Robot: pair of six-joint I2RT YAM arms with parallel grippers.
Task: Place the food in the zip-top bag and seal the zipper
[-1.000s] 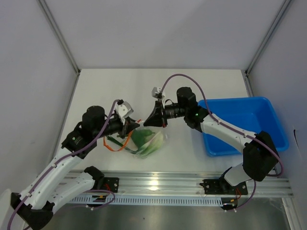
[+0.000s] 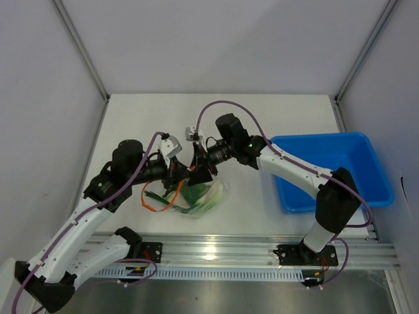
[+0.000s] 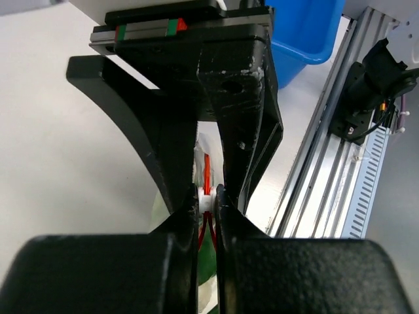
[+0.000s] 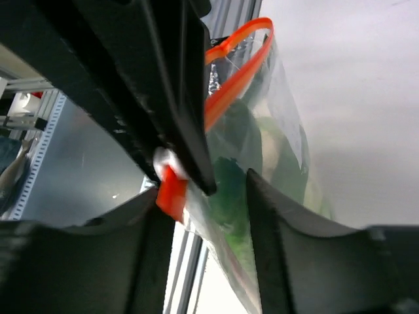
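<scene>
The clear zip bag point(image 2: 208, 199), with green vegetables inside and an orange zipper strip point(image 2: 155, 208), lies on the white table below both grippers. My left gripper is shut on the bag's zipper end, a white slider with red-orange strip between its fingertips. My right gripper point(image 2: 201, 167) is right beside the left one at the same corner; its fingers point(image 4: 283, 239) are parted around the bag's edge, blurred in the right wrist view. In that view the left gripper's black fingers hold the white slider next to the orange strip.
A blue bin point(image 2: 334, 157) sits at the table's right. The back of the table point(image 2: 150, 111) is clear. A metal rail runs along the front edge, and walls stand on the sides and back.
My right gripper has moved left to meet the left gripper at the bag's corner. The left gripper has shifted slightly up in the top view, still holding the zipper end.
</scene>
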